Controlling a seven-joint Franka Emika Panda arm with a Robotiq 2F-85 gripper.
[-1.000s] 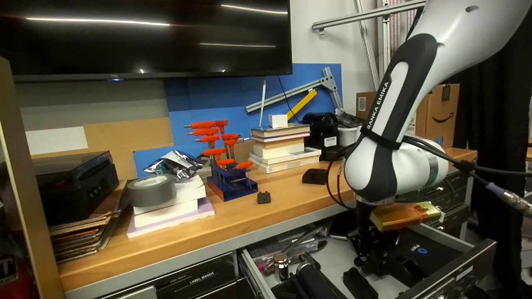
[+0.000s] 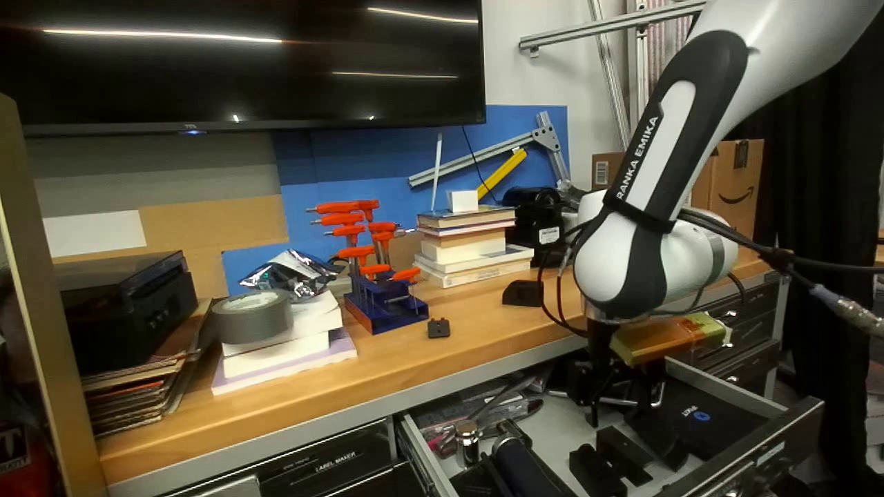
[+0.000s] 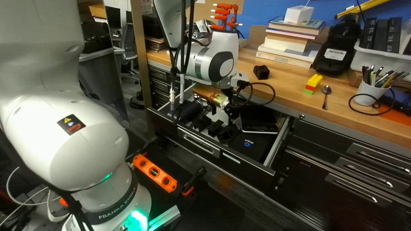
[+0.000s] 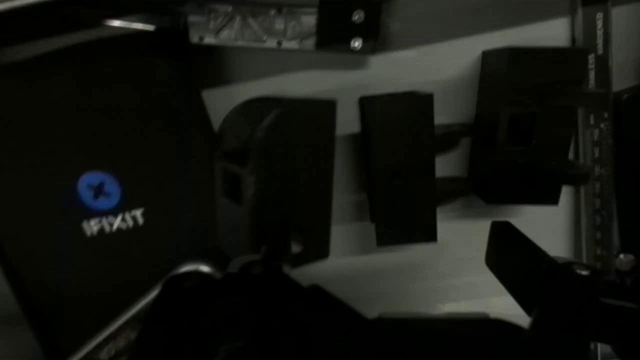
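Note:
My gripper is open above the pulled-out drawer [image 3: 208, 140], nothing between its fingers. In the wrist view, three black blocks lie on the pale drawer floor. A block with a rounded corner [image 4: 294, 174] sits near the left finger, which partly covers its lower end. A narrow block [image 4: 402, 168] lies in the middle, apart from the first, beyond the gap between the fingertips. Farther right is a block with a square hole [image 4: 525, 126]. Left of them rests a black iFixit case [image 4: 102, 258], its blue logo facing up.
A metal ruler [image 4: 594, 138] runs along the wrist view's right side. A dark cylinder [image 2: 526, 468] lies inside the drawer's left part in exterior view 1. The wooden worktop [image 2: 464, 331] behind holds stacked books [image 2: 468, 248] and orange-handled hex keys [image 2: 352, 219].
My gripper has risen from lower in the drawer, and the arm has lifted with it. The narrow block, hidden behind the gripper before, now shows on the drawer floor.

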